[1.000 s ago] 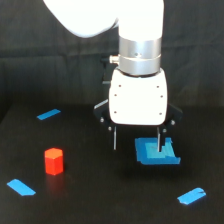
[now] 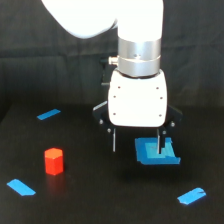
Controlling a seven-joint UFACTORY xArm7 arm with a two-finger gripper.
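Observation:
My gripper (image 2: 136,149) points straight down under its white hand, with its two thin fingers wide apart. It stands open, and nothing shows held between them. A blue open tray or frame (image 2: 150,158) lies on the dark table by the right finger, which overlaps it in view. Whether that finger touches the tray I cannot tell. To the left, well apart from the gripper, a red six-sided block (image 2: 54,161) sits on the table.
Flat blue pieces lie at the back left (image 2: 48,114), front left (image 2: 20,187) and front right (image 2: 191,196). Bare dark table separates the block from the tray. A dark curtain (image 2: 40,65) hangs behind.
The gripper looks a touch lower than a second ago. The block and the flat blue pieces have not moved.

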